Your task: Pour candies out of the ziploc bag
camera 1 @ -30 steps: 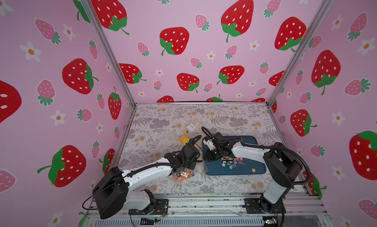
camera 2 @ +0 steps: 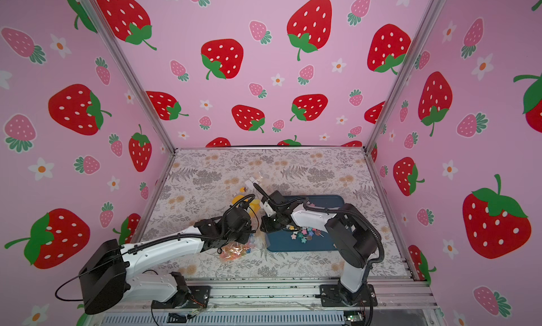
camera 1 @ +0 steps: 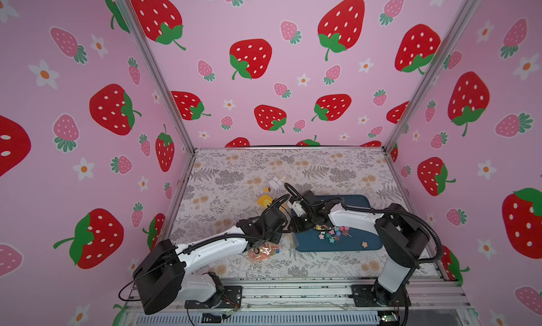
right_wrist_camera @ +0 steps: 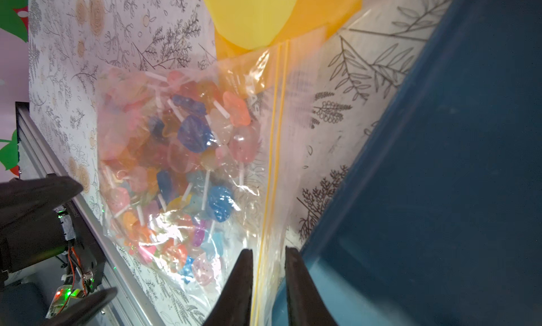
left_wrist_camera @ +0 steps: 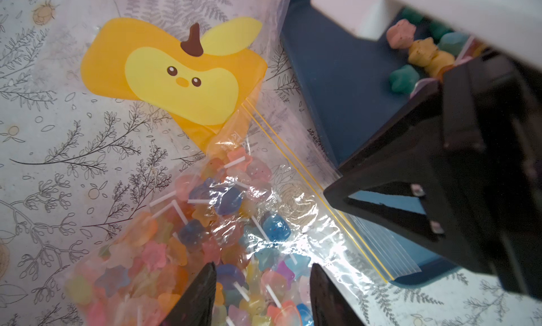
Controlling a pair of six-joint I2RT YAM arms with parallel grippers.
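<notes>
The clear ziploc bag [left_wrist_camera: 225, 213] lies flat, full of colourful lollipops and candies, its yellow-lined zip strip [right_wrist_camera: 273, 151] facing the tray. In the left wrist view my left gripper is open over the candy-filled part, fingers well apart. My right gripper is above the lower end of the zip edge; its fingers are apart by a narrower gap, with the strip visible between them. Whether they touch the film cannot be told. The blue tray [right_wrist_camera: 451, 173] lies just right of the bag; loose star-shaped candies [left_wrist_camera: 420, 49] lie in it.
A yellow printed pouch [left_wrist_camera: 169, 77] of clear plastic lies just behind the bag, touching or overlapping its far corner. Both arms meet closely over the tray's left edge. The back of the table [camera 1: 237, 162] is clear.
My right arm has shifted slightly left, toward the bag's zip edge. The left arm, bag and tray look unmoved.
</notes>
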